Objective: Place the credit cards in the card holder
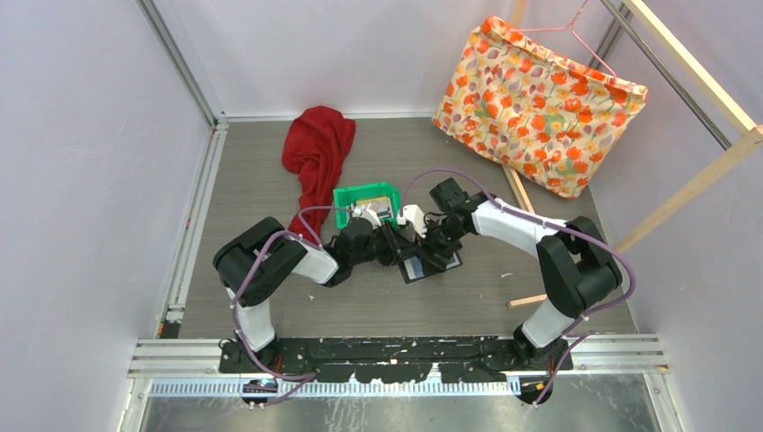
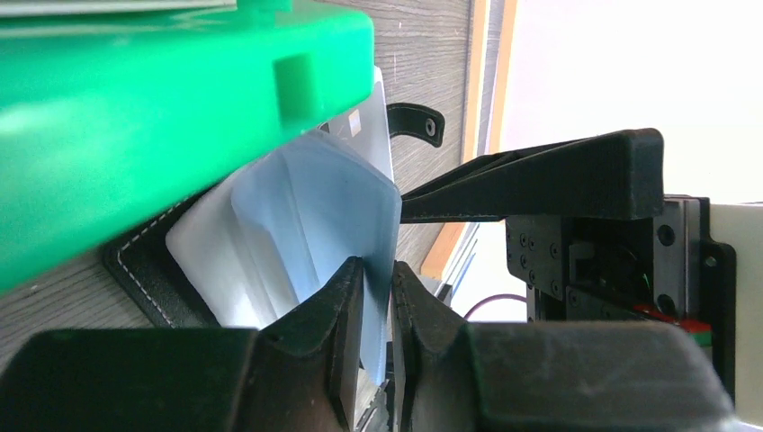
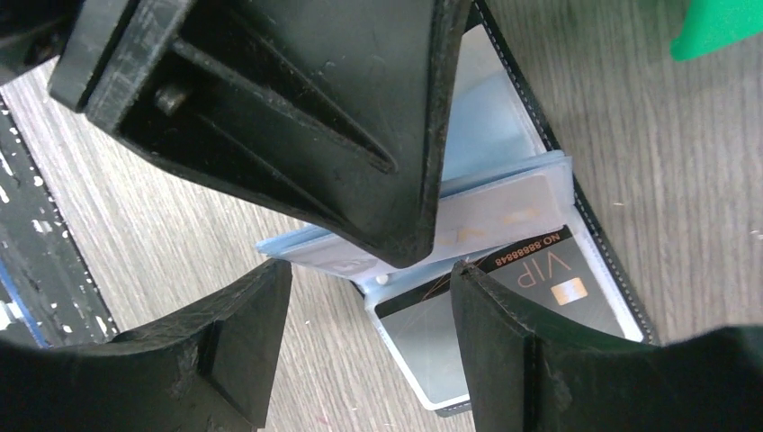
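The black card holder [image 1: 411, 274] lies open on the table under both grippers, its clear bluish sleeves [image 2: 315, 207] fanned up. In the right wrist view a grey VIP card [image 3: 531, 281] sits in a lower sleeve. My left gripper is slightly open, with a raised sleeve edge running through the narrow gap between its fingers. Across from it, my right gripper stands wide open over the holder, near the raised sleeve edge, nothing gripped. A black finger of the left gripper covers part of the sleeves in the right wrist view.
A green tray [image 1: 343, 195] with cards inside stands close behind the holder; its wall looms beside the left gripper. A red cloth [image 1: 317, 148] lies at the back left. Bare table shows at the front.
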